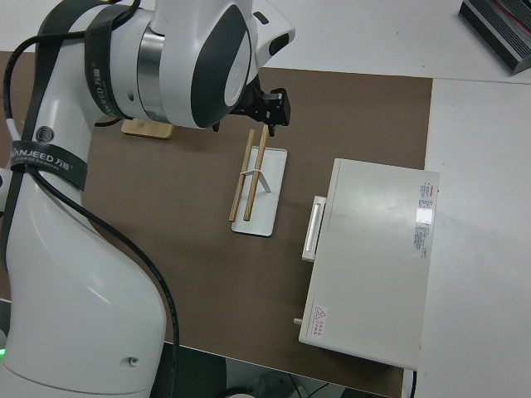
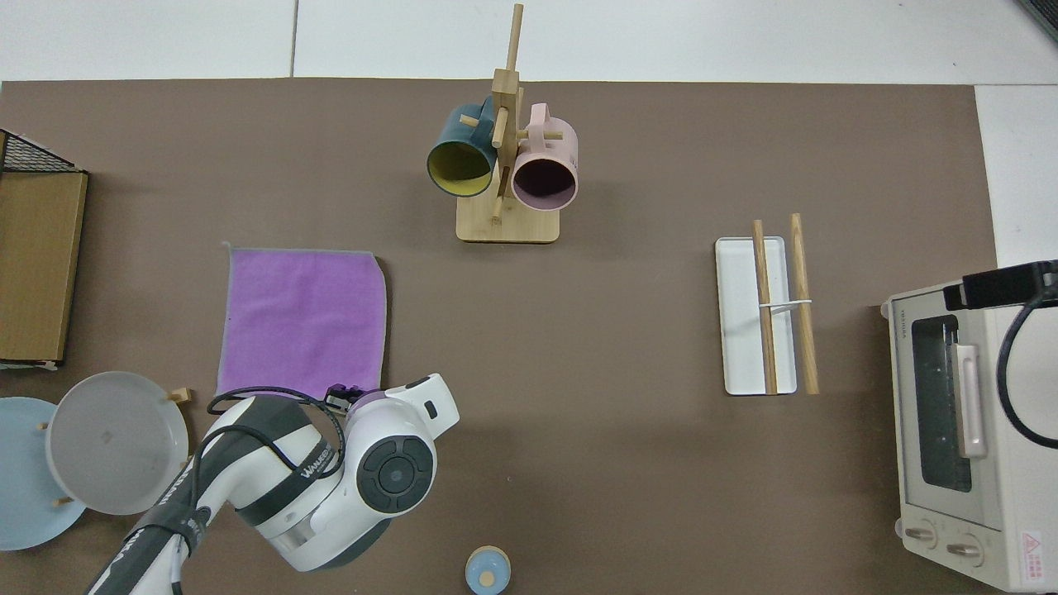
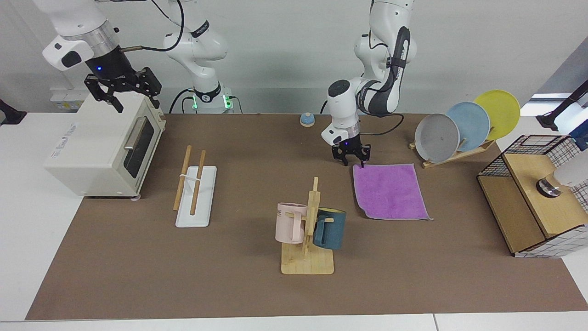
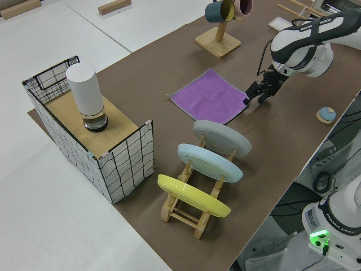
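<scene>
A purple cloth (image 2: 300,312) lies on the brown mat. My left gripper (image 3: 350,157) is low at the cloth's edge beside the plate rack; whether it is open or shut is hard to tell. My right gripper (image 3: 124,94) hangs above the white oven (image 3: 93,154); whether the gripper is open or shut is unclear. A blue mug (image 2: 461,154) and pink mug (image 2: 545,168) hang on a wooden stand (image 2: 507,226). Grey (image 2: 114,446), blue (image 3: 468,121) and yellow (image 4: 193,195) plates stand in a wooden rack.
A white board with two wooden rods (image 2: 739,317) lies near the oven. A wire-walled shelf (image 3: 512,209) stands at one end. A small blue round object (image 2: 488,571) lies at the robot-side edge. The middle of the mat is clear.
</scene>
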